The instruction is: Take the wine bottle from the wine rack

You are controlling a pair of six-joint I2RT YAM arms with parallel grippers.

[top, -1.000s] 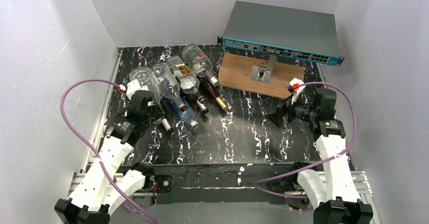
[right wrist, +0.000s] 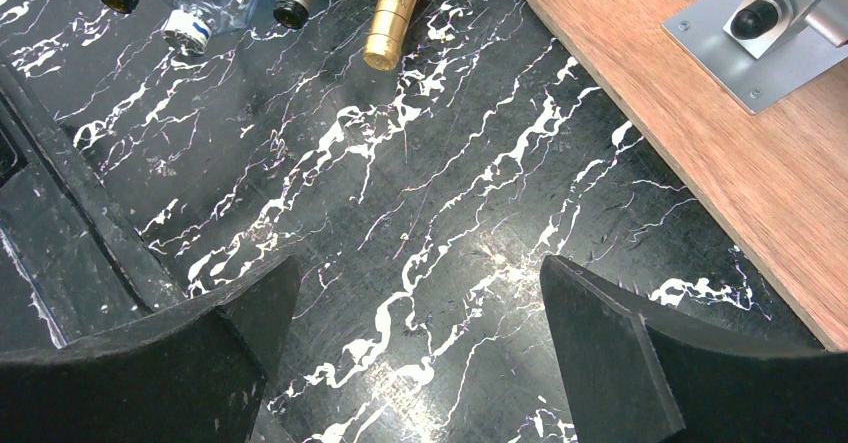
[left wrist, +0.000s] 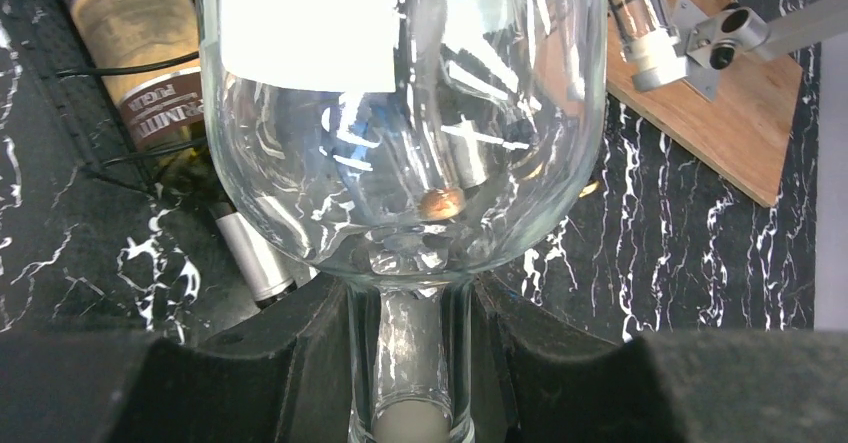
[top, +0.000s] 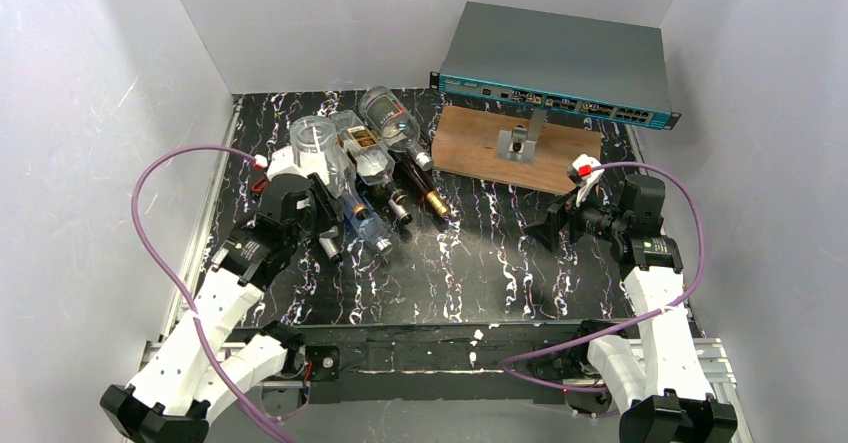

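Observation:
My left gripper is shut on the neck of a clear glass bottle (left wrist: 400, 193). Its wide body fills the middle of the left wrist view, with a white label on its side. From above, that clear bottle (top: 314, 141) is over the left end of the bottle group, partly covered by the left hand. A black wire rack (left wrist: 80, 113) with an amber bottle (left wrist: 150, 73) in it shows at upper left in the left wrist view. My right gripper stands open over bare marbled surface, nothing between its fingers.
Other bottles lie close by, including a clear one (top: 388, 113) and a gold-necked dark one (top: 433, 199). A wooden board (top: 460, 143) with a metal bracket (top: 516, 145) carries a grey rack unit (top: 555, 58). Front middle is clear.
The left gripper has moved right and slightly back with the clear bottle, which now overlaps its neighbour from above. The right arm stays where it was.

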